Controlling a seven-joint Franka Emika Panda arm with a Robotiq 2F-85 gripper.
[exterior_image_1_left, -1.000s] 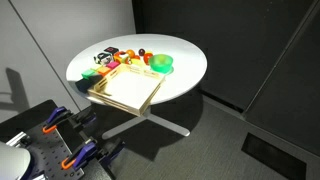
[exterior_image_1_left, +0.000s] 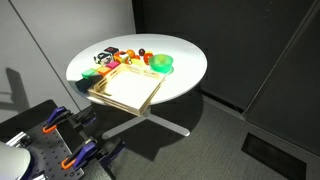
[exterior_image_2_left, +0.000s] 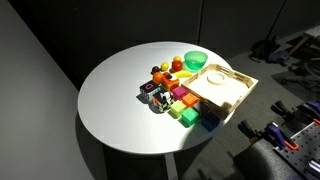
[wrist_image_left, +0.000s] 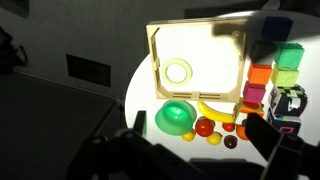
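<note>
In the wrist view my gripper stands open at the bottom edge, its two dark fingers wide apart and nothing held between them. Beyond it lies a shallow wooden tray (wrist_image_left: 153, 70) with a white floor. A pale ring (wrist_image_left: 177, 71) rests inside the tray. Closer to the fingers are a green bowl (wrist_image_left: 175, 117), a yellow banana-shaped piece (wrist_image_left: 214, 113) and a red ball (wrist_image_left: 205, 127). Coloured blocks, among them an orange block (wrist_image_left: 259, 74) and a green block (wrist_image_left: 289, 54), sit beside the tray, as does a patterned black-and-white cube (wrist_image_left: 288, 100).
All of this stands on a round white table (exterior_image_2_left: 115, 110). The tray (exterior_image_2_left: 244, 101) reaches the table's edge. Its left part is bare in exterior view 2. Dark floor (exterior_image_1_left: 215, 145) surrounds the table, with a black mat (exterior_image_1_left: 273, 157) to the right.
Dark parts at the lower left of exterior view 1 have stayed in the same place. The objects on the table have not visibly moved.
</note>
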